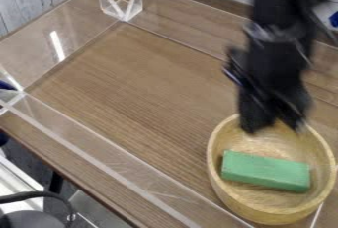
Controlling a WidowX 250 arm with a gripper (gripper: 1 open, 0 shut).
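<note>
A green block (264, 173) lies in a round wooden bowl (227, 197) at the lower right of the camera view. My black gripper (271, 109) hangs blurred above the bowl's far side, higher than the block and apart from it. The blur hides how its fingers stand and whether anything is between them.
The wooden table (126, 84) is clear across its middle and left. A clear plastic piece (122, 5) sits at the back left. Black cables and dark parts lie past the near left edge.
</note>
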